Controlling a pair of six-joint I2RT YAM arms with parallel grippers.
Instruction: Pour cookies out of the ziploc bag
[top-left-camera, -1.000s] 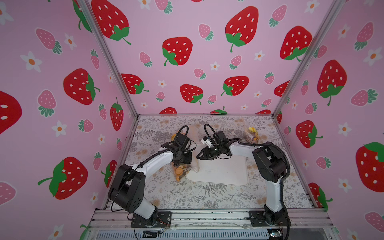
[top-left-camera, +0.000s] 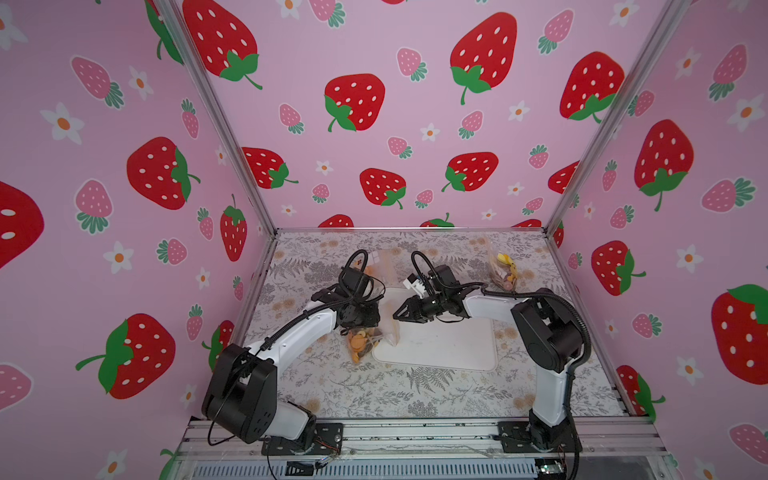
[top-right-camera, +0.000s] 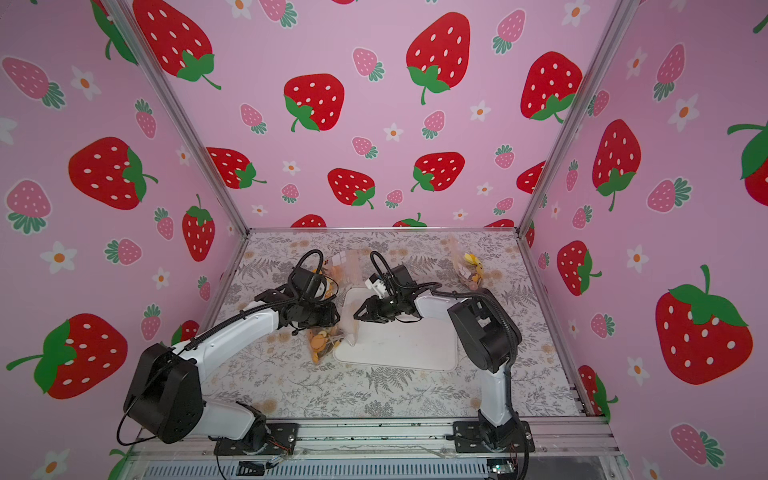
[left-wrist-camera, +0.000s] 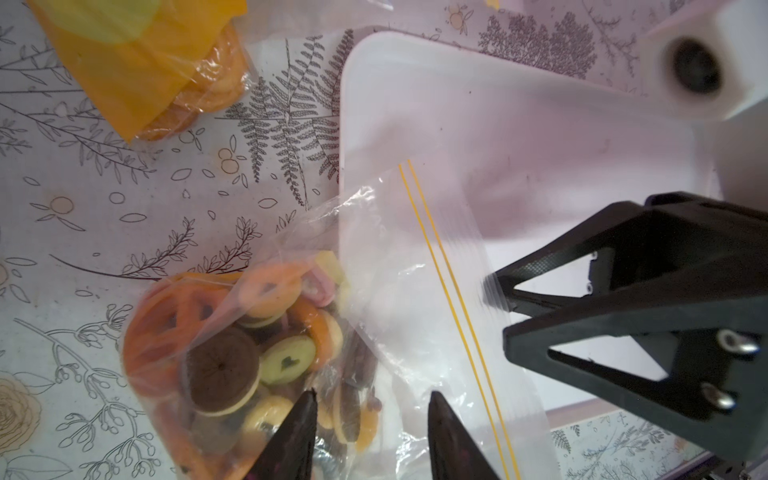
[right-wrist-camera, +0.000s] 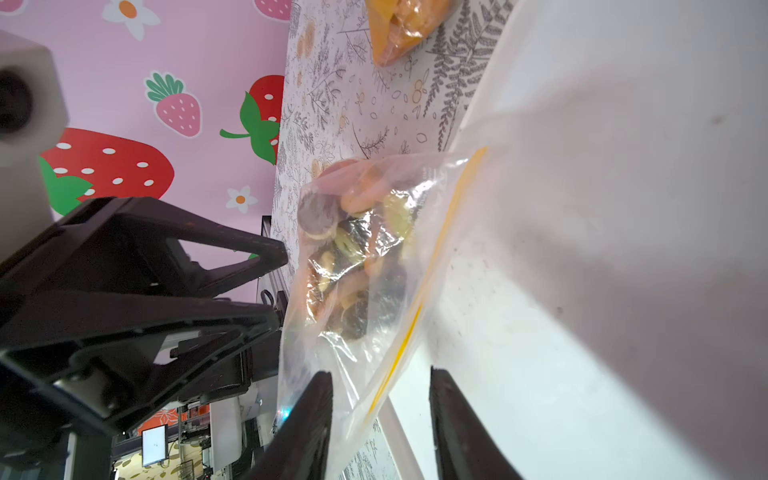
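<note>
A clear ziploc bag (left-wrist-camera: 352, 264) of toy cookies lies at the left edge of a white tray (top-left-camera: 448, 344). Its cookies (left-wrist-camera: 224, 368) are bunched at the left end. The yellow-lined zip end (left-wrist-camera: 452, 296) reaches over the tray. My left gripper hangs above the bag's near part, open, with cookies and bag film showing between its fingers. Over the tray beside the zip end, my right gripper is partly open. In the right wrist view the yellow zip line shows near its left finger (right-wrist-camera: 312, 424), and I cannot see it gripped.
Another bag with an orange front (left-wrist-camera: 168, 64) lies behind, left of the tray. A third bag with yellow contents (top-left-camera: 505, 272) stands at the back right. The tray's left part has the bag's zip end over it, and its right part is clear.
My left arm has drawn back slightly to the left. The right gripper has stayed nearly in place, and the cookie bag looks unmoved.
</note>
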